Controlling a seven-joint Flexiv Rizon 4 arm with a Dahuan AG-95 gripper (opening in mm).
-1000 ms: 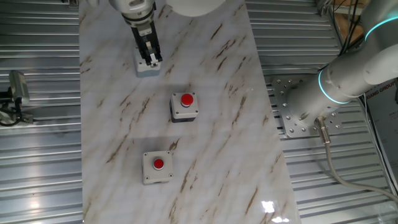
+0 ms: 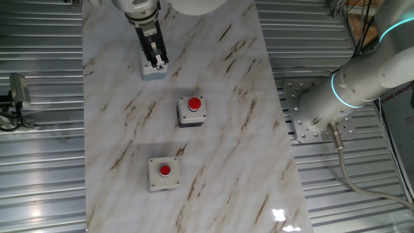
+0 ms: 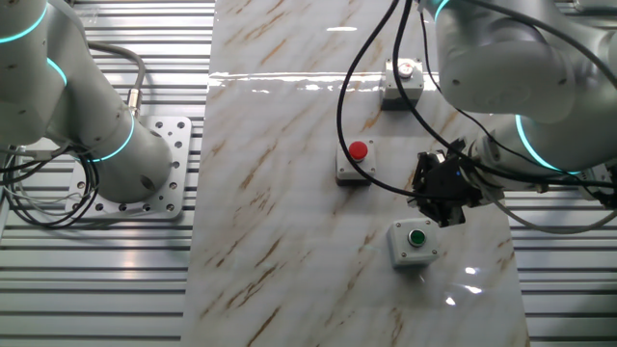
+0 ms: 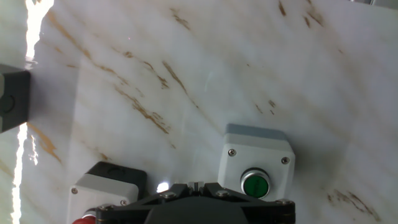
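Note:
A light grey box with a green button (image 4: 255,183) shows in the wrist view, just right of my gripper. My black fingers meet at the bottom middle of that view, shut with nothing visible between them. From exterior view 1, the gripper (image 2: 158,63) hangs over the same box (image 2: 153,76) and hides its button. Exterior view 2 shows the green-button box (image 3: 413,253) uncovered, with the gripper's black body beside its upper right. No contact between fingers and button can be made out.
A box with a red button (image 2: 194,103) stands mid-table, and another red-button box (image 2: 165,171) sits nearer the front. Black cables (image 3: 341,116) loop across exterior view 2. The marble tabletop (image 2: 239,162) is clear to the right of the boxes in exterior view 1.
The gripper and wrist have shifted very slightly sideways over the same box in exterior view 1. All the boxes stay where they were.

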